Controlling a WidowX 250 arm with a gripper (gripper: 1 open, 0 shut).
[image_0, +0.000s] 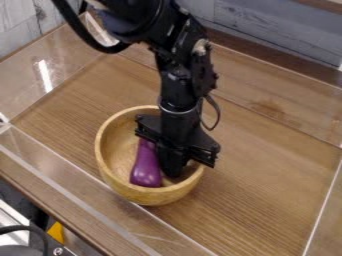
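Observation:
A yellow bowl (114, 150) sits on the wooden table near its left front. Inside it, toward the left, lies a purple object (146, 165), shaped like an eggplant. The black gripper (174, 162) reaches down from above into the bowl, just right of the purple object; its fingertips are partly hidden, and whether anything is between them is unclear.
The wooden table (267, 180) is clear to the right and behind the bowl. A pale wall stands at the back. The table's near-left edge runs below the bowl, with cables and hardware beyond it.

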